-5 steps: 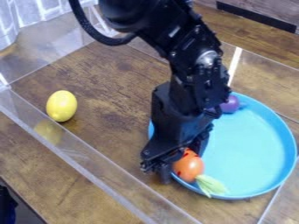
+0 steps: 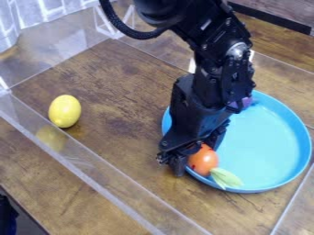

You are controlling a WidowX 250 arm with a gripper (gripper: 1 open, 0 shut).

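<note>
My black gripper (image 2: 182, 151) reaches down at the left edge of a blue plate (image 2: 267, 147), its fingertips beside an orange toy carrot (image 2: 204, 162) with pale green leaves. The carrot lies in the plate near its front left. The arm hides part of the plate, and I cannot tell how far the fingers are apart or whether they touch the carrot.
A yellow lemon (image 2: 64, 110) lies on the wooden surface at the left. A purple object (image 2: 245, 101) sits at the back of the plate, partly hidden by the arm. Clear panels edge the work area; the middle left is free.
The gripper has shifted slightly up and back from the carrot's front, and more of the carrot's leaves and body shows.
</note>
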